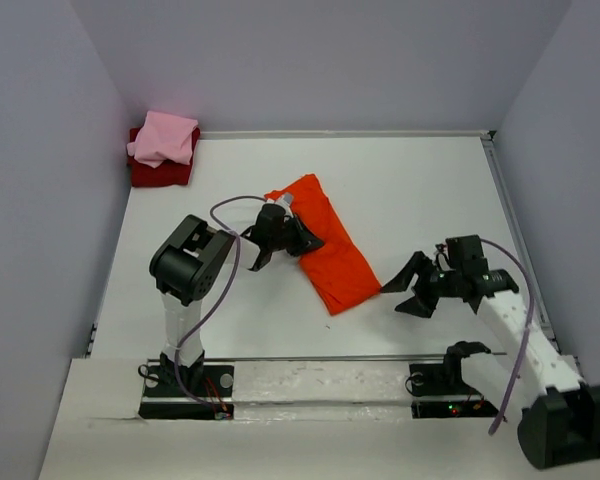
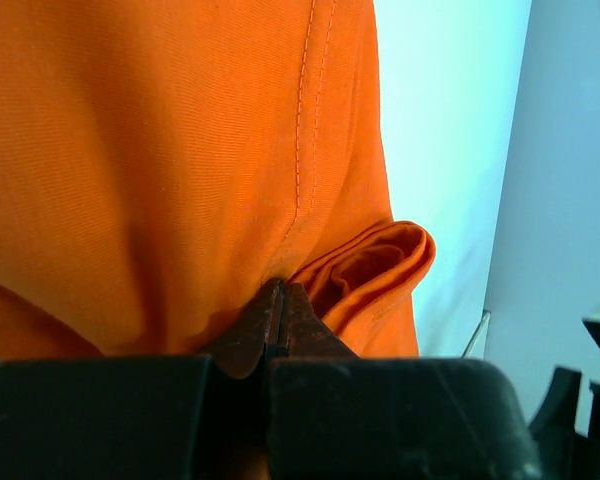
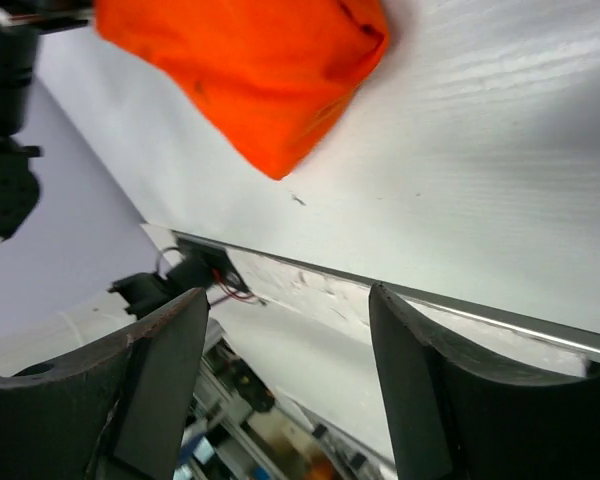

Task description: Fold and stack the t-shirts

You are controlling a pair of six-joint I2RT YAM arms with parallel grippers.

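An orange T-shirt [image 1: 335, 265] lies on the white table in a long folded shape; its cloth [image 2: 160, 150] fills most of the left wrist view. My left gripper [image 1: 305, 242] is down on the shirt's middle, its fingers shut with their tips at a fold of the cloth [image 3: 270, 100]; how much is pinched I cannot tell. My right gripper [image 1: 410, 285] stands open just right of the shirt's lower corner, blurred in the top view, with nothing between its fingers.
A pink folded cloth [image 1: 165, 138] rests on a dark red one [image 1: 160, 175] at the back left corner. The back middle and right of the table [image 1: 420, 180] are clear. Walls border the sides and back.
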